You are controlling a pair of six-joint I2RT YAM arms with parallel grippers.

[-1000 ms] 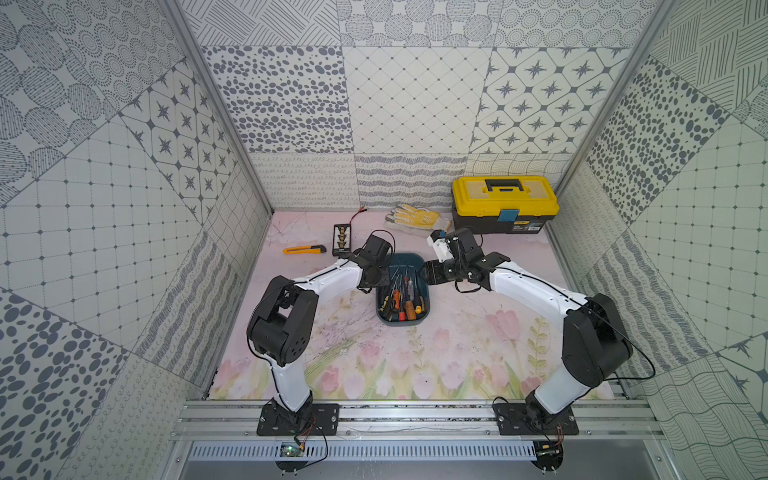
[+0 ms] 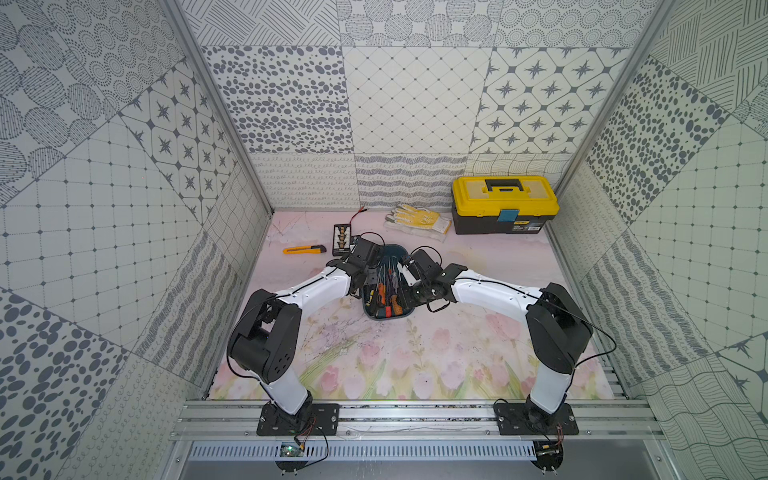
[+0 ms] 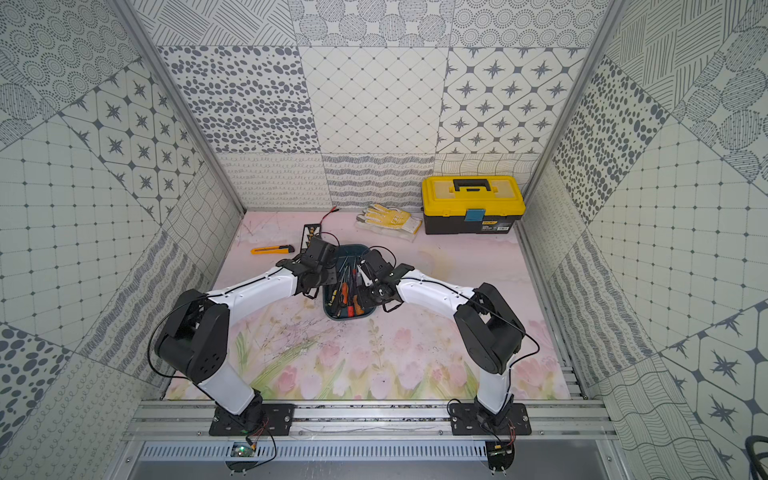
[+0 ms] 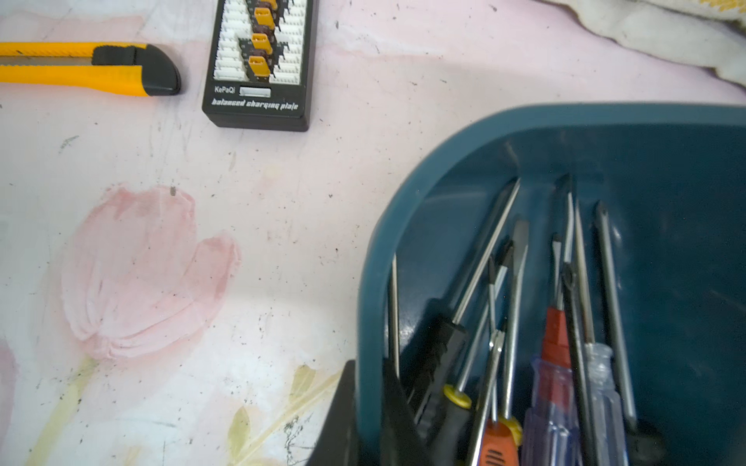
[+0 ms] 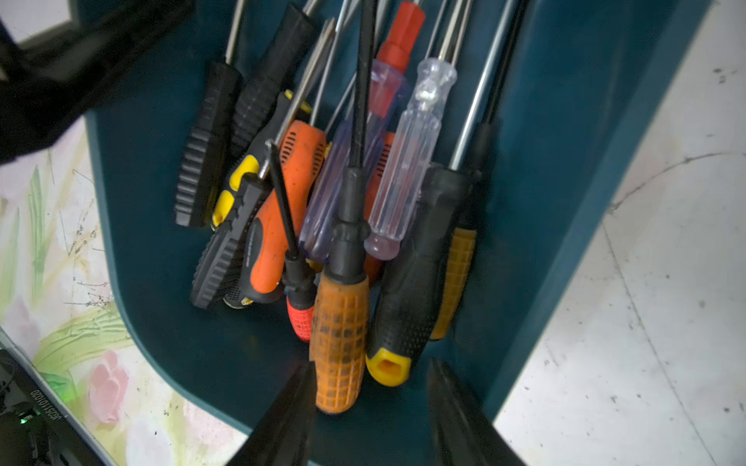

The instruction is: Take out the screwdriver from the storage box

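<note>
The dark blue storage box (image 4: 423, 171) holds several screwdrivers. My left gripper is shut on its left rim, one finger on each side of the wall. In the right wrist view my right gripper stands part open over the box's near end. The end of an orange grid-handled screwdriver (image 5: 339, 334) and a black screwdriver with a yellow end (image 5: 408, 310) appear between its blurred fingers; contact cannot be made out. Clear-handled screwdrivers (image 5: 412, 147) and an orange-and-black one (image 5: 287, 209) lie around them, overlapping.
A yellow utility knife (image 2: 304, 249) and a black charging plate (image 2: 341, 239) lie left of the box. Behind it are work gloves (image 2: 416, 217); a yellow-lidded toolbox (image 2: 505, 204) stands back right. The front table is clear.
The storage box has shifted left and slightly back together with my left gripper. My right gripper has moved left and forward, from beside the box to over its near right part.
</note>
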